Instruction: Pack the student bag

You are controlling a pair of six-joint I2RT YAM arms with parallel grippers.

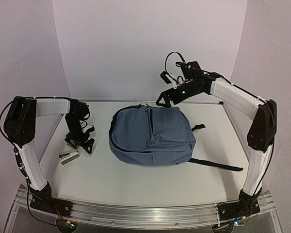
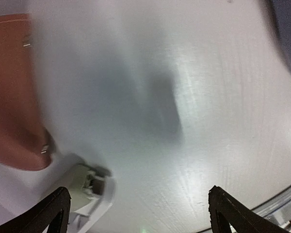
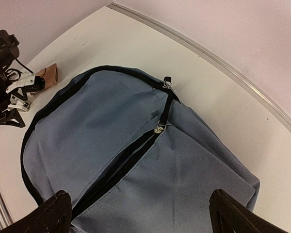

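A blue-grey student bag (image 1: 172, 131) lies flat in the middle of the table. Both its dark zips show in the right wrist view, one along the rim and one across the front pocket. At the left is a pale stapler (image 1: 69, 156), with a brown leather pouch (image 2: 12, 97) beside it. My left gripper (image 1: 81, 144) is open, its fingers (image 2: 48, 213) wide apart over bare table, the stapler partly behind one of them. Above the bag's far edge, my right gripper (image 1: 164, 103) stands open and empty, its fingers (image 3: 233, 213) spread.
Black straps (image 1: 216, 165) stretch out to the right of the bag. A wall and rail close off the back. White table (image 1: 121, 187) is clear in front of the bag and between it and the stapler.
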